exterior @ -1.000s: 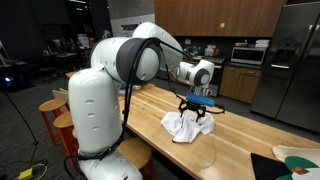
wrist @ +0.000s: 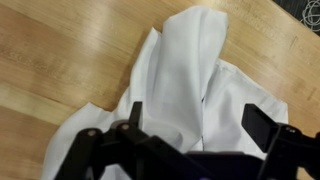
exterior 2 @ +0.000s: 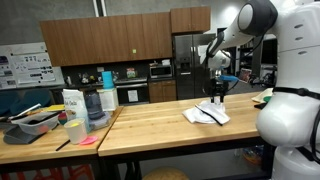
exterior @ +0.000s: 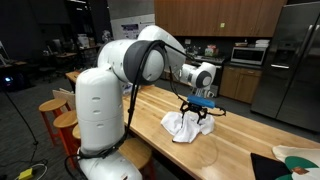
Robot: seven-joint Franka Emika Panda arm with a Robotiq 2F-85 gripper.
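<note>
A white cloth lies rumpled on the wooden table, with a raised fold running through its middle in the wrist view. Above it hangs my gripper, its two dark fingers spread wide apart at the bottom of that view. The fingers stand open and hold nothing; the fold and part of the cloth lie below the space between them. From the second exterior view the cloth is a low white heap near the table's right part. How far the fingertips are above the fabric is hard to tell.
Bare tabletop extends around the cloth. A green-and-white item and a dark flat thing lie at the right. Wooden stools stand at the left. Kitchen cabinets stand behind the table.
The cloth looks the same as a second ago.
</note>
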